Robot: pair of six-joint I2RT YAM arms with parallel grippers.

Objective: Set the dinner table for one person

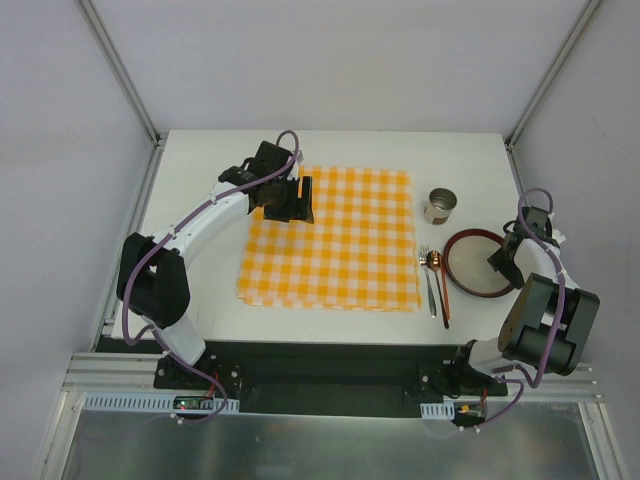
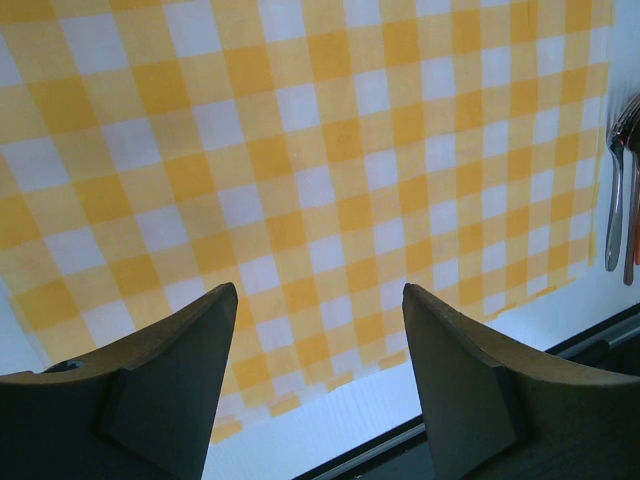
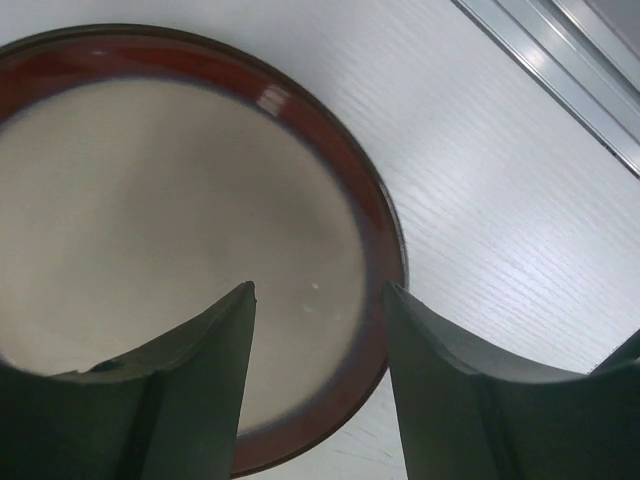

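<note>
A yellow checked placemat (image 1: 330,260) fills the middle of the table, with my open left gripper (image 1: 294,205) above its upper left part. To its right lie a fork (image 1: 430,290), a spoon (image 1: 434,262) and another long utensil (image 1: 445,300). A beige plate with a brown rim (image 1: 470,265) lies at the right, a metal cup (image 1: 440,205) behind it. My right gripper (image 1: 508,262) is over the plate's right side; in the right wrist view its fingertips (image 3: 400,300) stand apart at the rim (image 3: 370,220), with nothing seen held.
A metal frame edge (image 3: 540,80) runs close along the right of the plate. The table is bare left of the placemat (image 1: 190,170) and along the back.
</note>
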